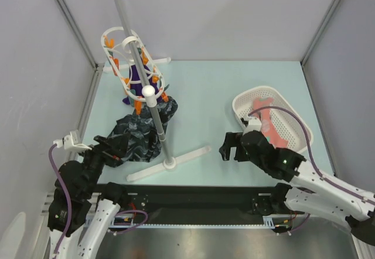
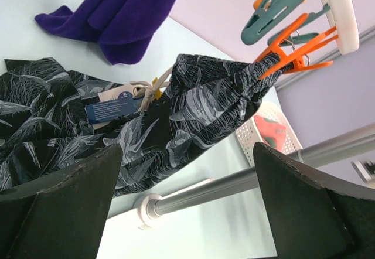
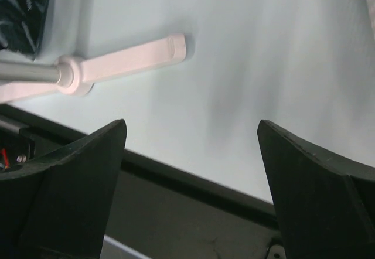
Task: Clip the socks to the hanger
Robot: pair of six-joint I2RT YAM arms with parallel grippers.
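Observation:
The round hanger (image 1: 111, 33) with orange and green clips (image 2: 297, 54) hangs on a white stand. A black patterned garment (image 1: 140, 136) with a tag (image 2: 111, 109) lies below it; in the left wrist view its upper end is at an orange clip. Purple fabric (image 2: 111, 13) shows behind. My left gripper (image 1: 110, 147) is open, at the black garment's left side, nothing between its fingers. My right gripper (image 1: 234, 145) stands open over bare table, right of the stand.
A white basket (image 1: 240, 104) with pink items sits at the right. The stand's pole (image 1: 157, 118) and foot (image 1: 193, 155) occupy the centre-left. The middle of the table is clear.

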